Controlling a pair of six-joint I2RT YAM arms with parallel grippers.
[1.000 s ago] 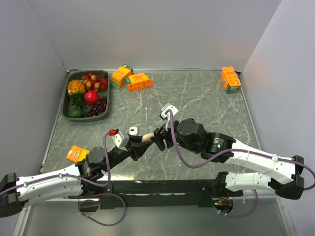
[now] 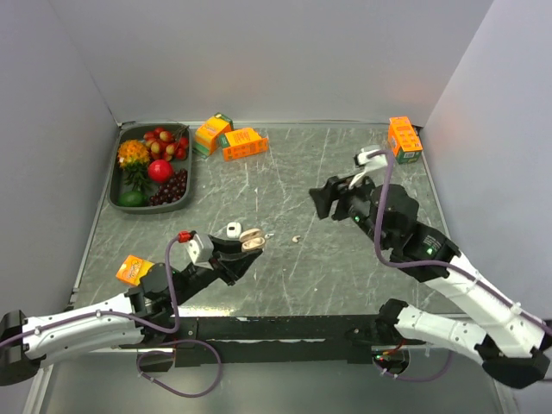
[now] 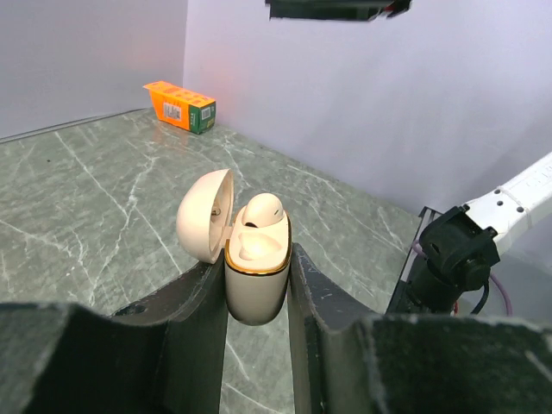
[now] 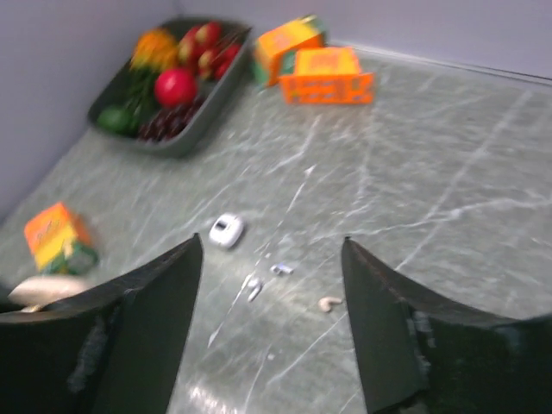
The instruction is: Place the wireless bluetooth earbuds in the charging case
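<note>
My left gripper [image 2: 240, 252] is shut on the cream charging case [image 3: 257, 276], whose lid [image 3: 197, 216] stands open; a cream piece [image 3: 263, 210] sits in it. My right gripper [image 2: 332, 194] is raised at right of centre, fingers apart with nothing seen between them; its fingertips [image 4: 177, 276] are blurred in its own view. On the table below it lies a small cream earbud [image 4: 329, 304], near a small pale piece [image 4: 281, 268].
A fruit basket [image 2: 116, 177] is at back left. Orange boxes [image 2: 244, 143] stand at the back, with others at back right and front left. A small white object [image 2: 234, 229] lies left of centre. The table's right-centre is otherwise clear.
My right gripper has moved away from the case, up and to the right in the top view. My left gripper has shifted slightly left with the case.
</note>
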